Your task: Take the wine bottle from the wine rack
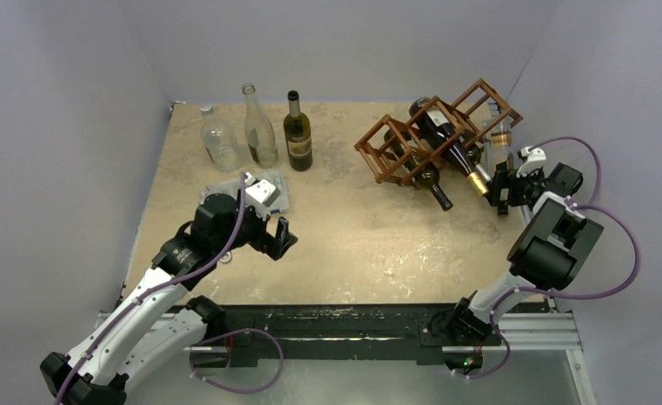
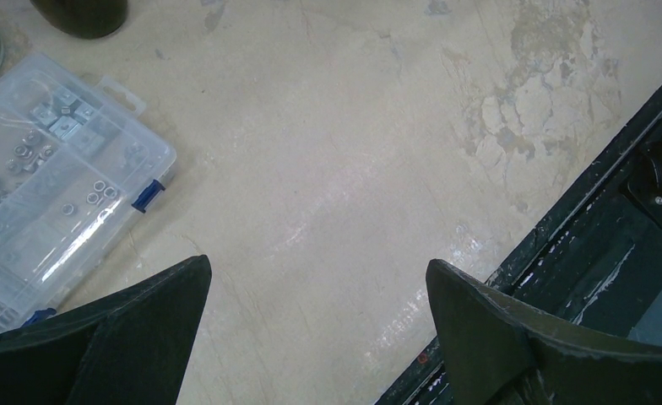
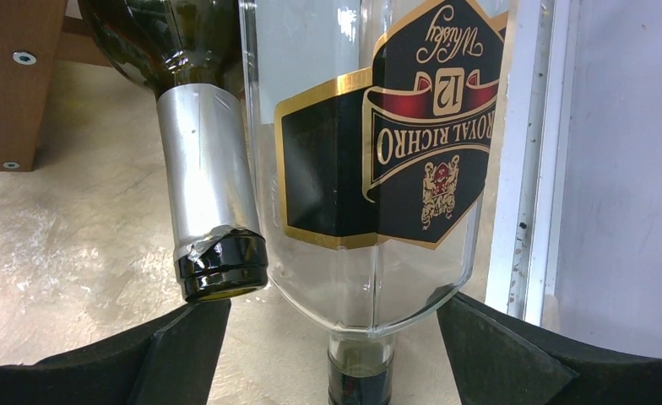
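Observation:
The brown wooden wine rack (image 1: 457, 133) stands at the back right, holding several bottles. A dark bottle with a gold-topped neck (image 1: 477, 181) and a dark wine bottle (image 1: 429, 177) slant out of it toward the front. At its right end, a clear whisky bottle (image 3: 378, 278) with a black label shows large in the right wrist view. My right gripper is open; the whisky bottle's neck (image 3: 360, 371) lies between its spread fingers without visible contact. Left of it is a bottle neck with silver foil (image 3: 209, 160). My left gripper (image 1: 284, 239) is open and empty over the table.
At the back left stand a clear bottle (image 1: 220, 141), a pale bottle (image 1: 260, 135) and an olive bottle (image 1: 297, 139). A clear parts box (image 2: 66, 169) lies near the left arm. A side wall (image 1: 606, 110) is close to the right arm. The table's middle is free.

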